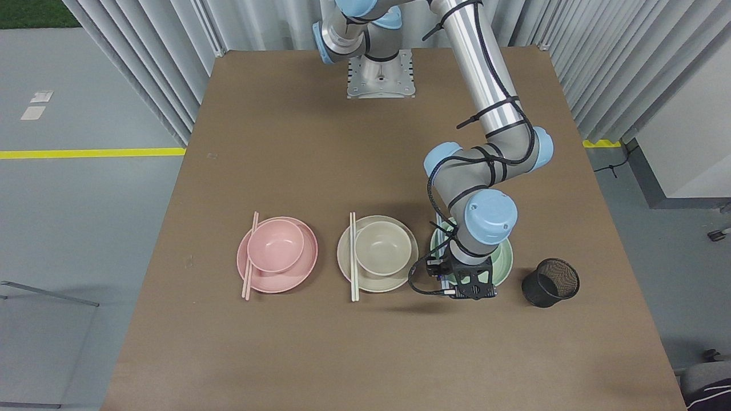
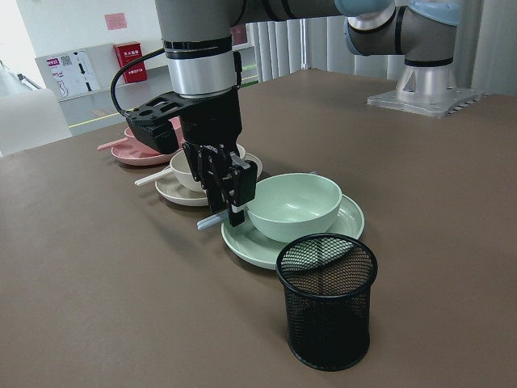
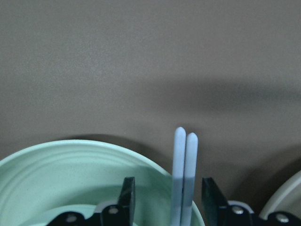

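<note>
My gripper hangs open over the green plate (image 3: 70, 160), one finger on either side of a pair of light chopsticks (image 3: 178, 169) lying across its rim. In the left view the green bowl (image 2: 295, 202) sits on that plate beside the gripper (image 2: 233, 212). In the front view the arm's head covers much of the green set (image 1: 501, 264) and its chopsticks.
A cream bowl (image 1: 383, 248) and plate with chopsticks (image 1: 354, 274), and a pink bowl (image 1: 275, 245) and plate with chopsticks (image 1: 248, 277), stand left. A black mesh cup (image 1: 548, 287) stands right. The table's front (image 1: 384, 356) is clear.
</note>
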